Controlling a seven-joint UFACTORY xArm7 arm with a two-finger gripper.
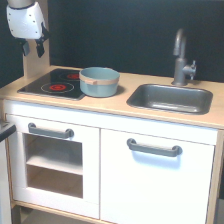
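Note:
At the upper left of the camera view, my white arm comes down to a dark gripper. Its two fingers stand apart, with nothing visible between them, so it is open. It hangs in the air above the back left of the toy kitchen's counter, clear of everything below. A grey-teal pot with small brownish side handles stands upright at the right edge of the black cooktop. The inside bottom of the pot is hidden.
A steel sink with a grey faucet fills the counter's right side. Below are an open-fronted oven cabinet and a shut white door with dark handles. Bare wooden counter lies between pot and sink.

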